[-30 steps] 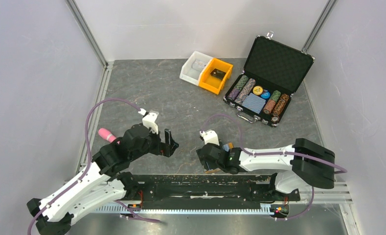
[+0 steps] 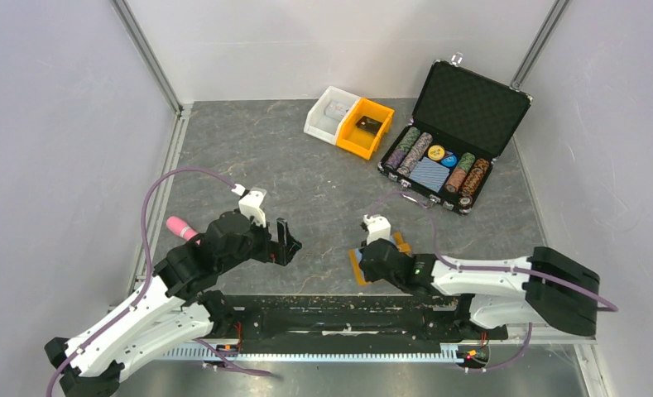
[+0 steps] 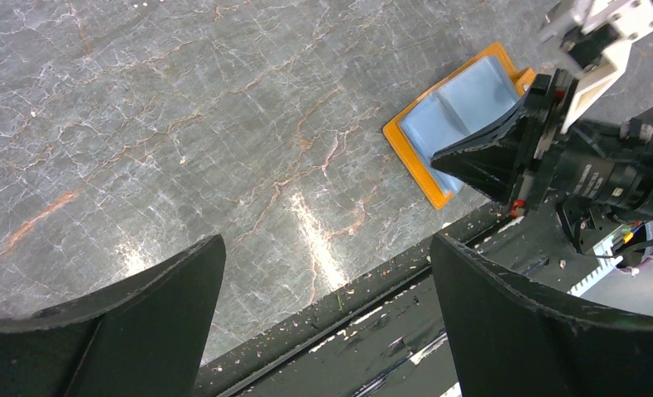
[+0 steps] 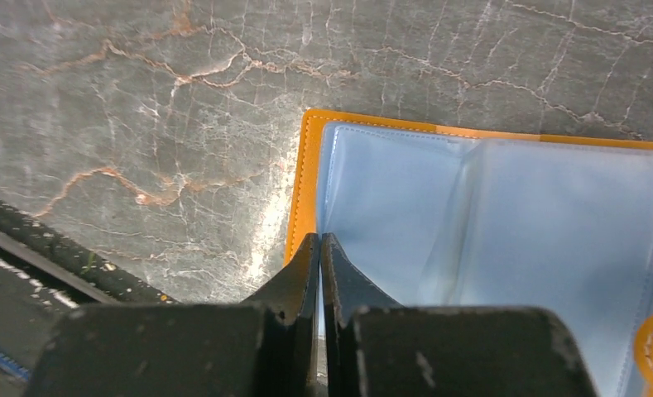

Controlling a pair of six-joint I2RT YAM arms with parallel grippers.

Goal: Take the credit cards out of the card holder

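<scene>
Flat on the table lies the opened card holder (image 4: pixel 304 165), orange with stitched edges and a round tab at its right. Pale blue translucent sleeves (image 4: pixel 397 182) cover its inside; no separate card can be made out. My right gripper is shut, its fingertips at the left edge of the sleeves, and nothing thick shows between them. Whether a thin sleeve edge is pinched there cannot be told. In the left wrist view the same gripper hides part of the holder (image 3: pixel 411 169). My left gripper stands open and empty over bare table, left of the holder.
At the back are a white bin (image 2: pixel 315 124) and a yellow bin (image 2: pixel 354 142) holding a dark item. An open black case (image 2: pixel 469 107) of poker chips stands back right. A pink object (image 2: pixel 180 227) lies beside the left arm. The table's middle is clear.
My right arm has shifted right and slightly away from the front edge, and more of the holder's orange left side shows. The left arm stays nearly still.
</scene>
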